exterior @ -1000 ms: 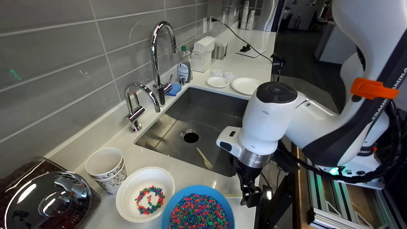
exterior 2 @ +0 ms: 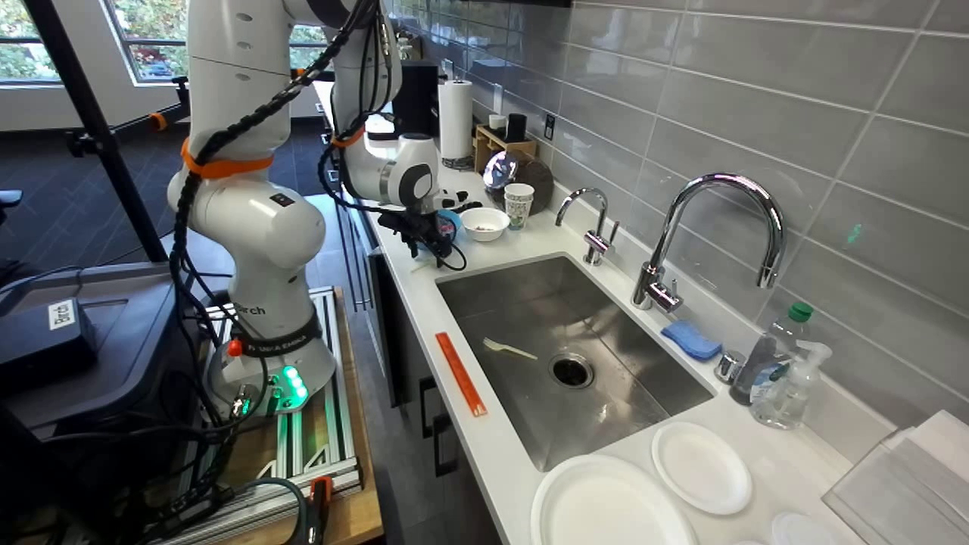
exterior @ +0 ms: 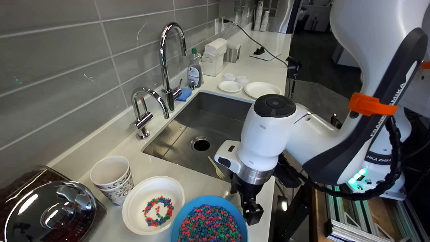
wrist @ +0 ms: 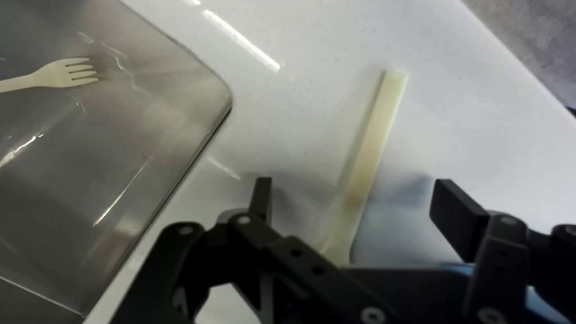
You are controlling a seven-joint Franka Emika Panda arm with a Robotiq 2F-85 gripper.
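A pale, flat utensil handle (wrist: 372,135) lies on the white counter in the wrist view, its lower end hidden by the gripper's body. My gripper is open above it, one finger on each side and a clear gap to both. In exterior view 1 the gripper (exterior: 252,213) is low over the counter, at the right rim of a blue bowl (exterior: 174,238) full of red, green and blue pebble-like bits. A white bowl (exterior: 131,197) beside it holds a few of the same bits.
A pale fork (exterior 2: 509,349) lies in the steel sink (exterior 2: 481,400) near the drain. Stacked paper cups (exterior: 113,177) and a lidded container (exterior: 52,213) stand near the bowls. A red ruler-like strip (exterior 2: 460,374) lies along the counter edge. White plates (exterior 2: 609,509) sit beyond the sink.
In exterior view 1 the arm and gripper have moved left and slightly down, closer to the blue bowl. The pale handle that showed beside the gripper is now hidden there. The bowls stand unmoved.
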